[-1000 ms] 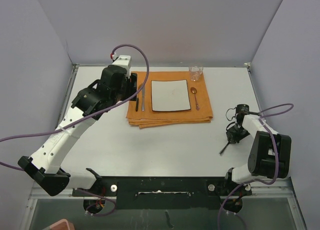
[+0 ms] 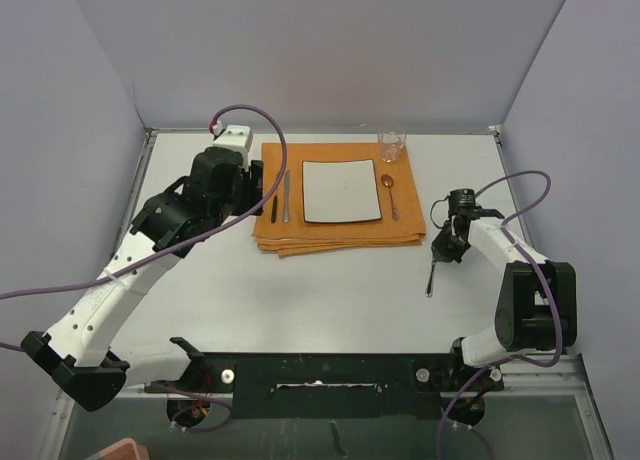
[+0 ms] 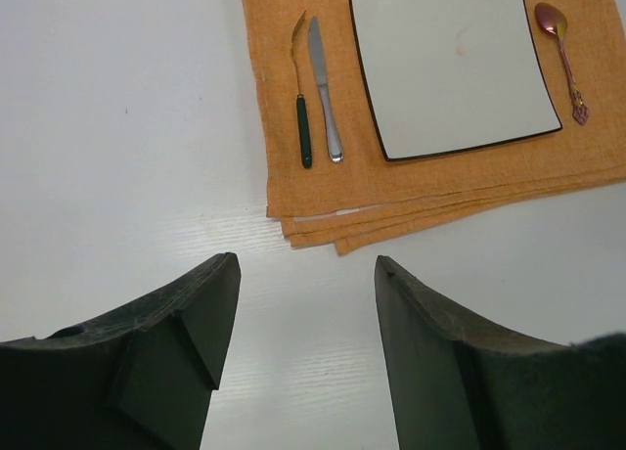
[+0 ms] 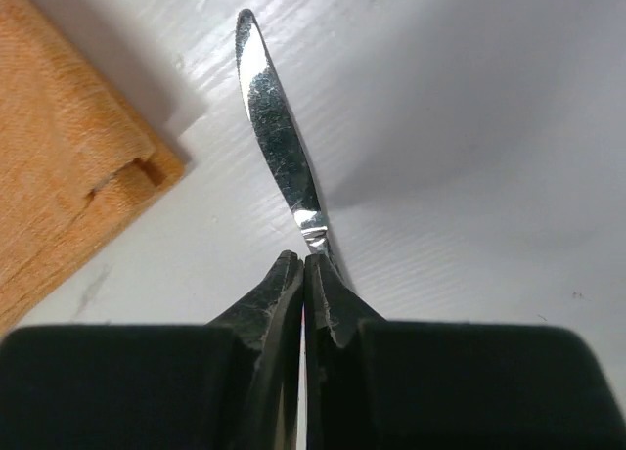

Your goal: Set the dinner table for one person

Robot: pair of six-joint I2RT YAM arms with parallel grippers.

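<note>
An orange placemat (image 2: 335, 235) holds a white square plate (image 2: 341, 191), a fork (image 3: 304, 132) and knife (image 3: 326, 103) on its left, and a spoon (image 2: 393, 198) on its right. My left gripper hangs above the table left of the mat, fingers apart and empty. My right gripper is shut on a second silver knife (image 4: 279, 142), just off the mat's right edge, the blade pointing away from the fingers.
A clear glass (image 2: 391, 146) stands at the mat's back right corner. The white table (image 2: 330, 300) is bare in front of and left of the mat.
My right gripper has moved up and left toward the mat with the knife, which now lies more upright in the top view. The left arm has shifted slightly left and down.
</note>
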